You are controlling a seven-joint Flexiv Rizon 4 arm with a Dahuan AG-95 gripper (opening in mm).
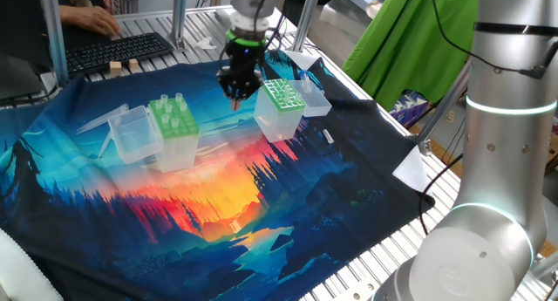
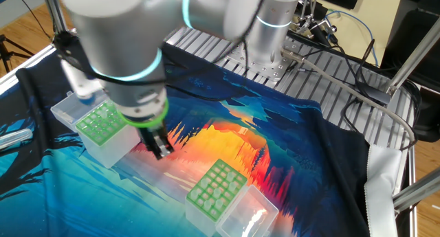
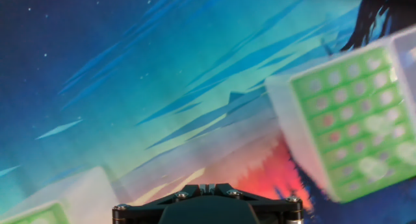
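Note:
My gripper (image 1: 235, 102) hangs in the air between two tip boxes, its fingers close together in the wrist view (image 3: 207, 189). A small pale bit shows at its tip in exterior view 2; whether it is a thin held thing or the fingertips cannot be told. One translucent box with a green rack (image 1: 283, 95) stands to the gripper's right in exterior view 1, with several tips in its holes. The other green-topped box (image 1: 177, 148) stands to the left, several clear tips (image 1: 174, 122) rising from its rack. In the wrist view the first rack (image 3: 351, 120) is blurred.
Open clear lids adjoin both boxes, the left lid (image 1: 135, 133) and the right lid (image 1: 312, 100). A small white piece (image 1: 328, 136) lies on the printed cloth (image 1: 218, 205). A person's hand (image 1: 91, 19) rests by a keyboard (image 1: 118, 51). The front of the cloth is clear.

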